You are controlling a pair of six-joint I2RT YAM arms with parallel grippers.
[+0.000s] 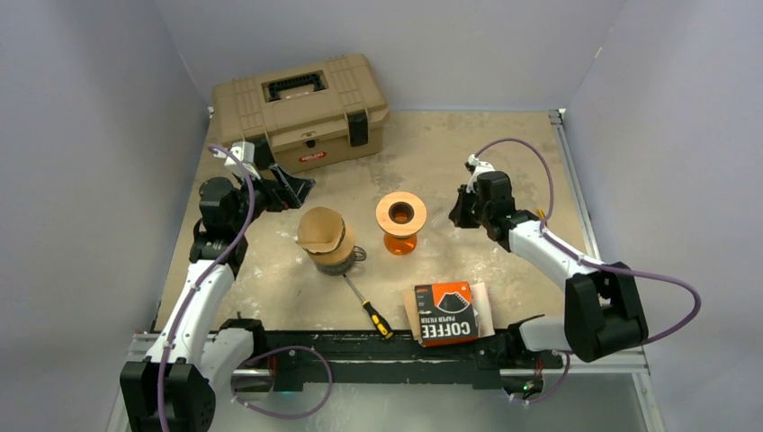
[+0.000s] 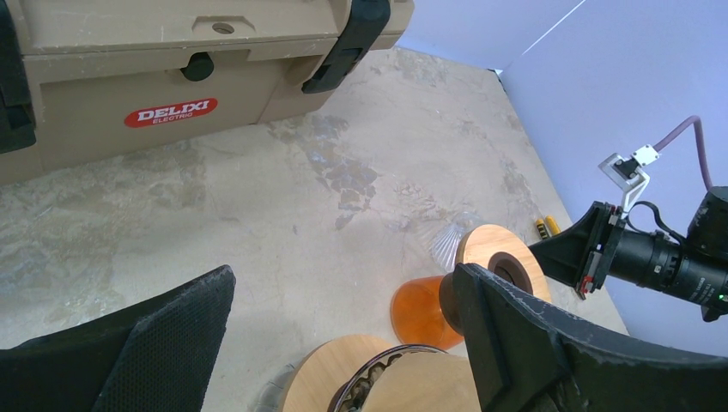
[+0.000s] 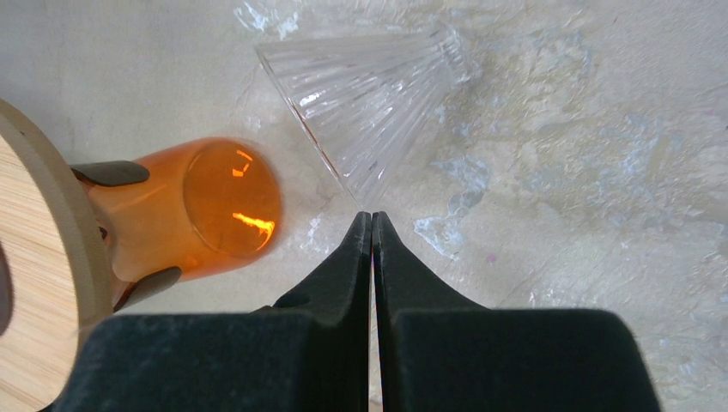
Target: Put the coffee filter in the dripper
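Note:
In the right wrist view the clear ribbed cone dripper (image 3: 369,99) lies on its side on the table, its wide rim toward the orange glass stand (image 3: 206,206). My right gripper is shut with nothing between its fingers; the tips are just below the rim's lower end. The stand, topped by a wooden ring (image 1: 401,214), is upright at the table's middle. To its left a brown paper filter (image 1: 320,229) sits in another holder with a wooden collar (image 2: 330,365). My left gripper (image 1: 301,189) is open and empty, beyond that holder.
A tan toolbox (image 1: 315,126) fills the back left. A screwdriver (image 1: 371,310) and a coffee filter box (image 1: 445,311) lying on papers are near the front edge. The back right of the table is clear.

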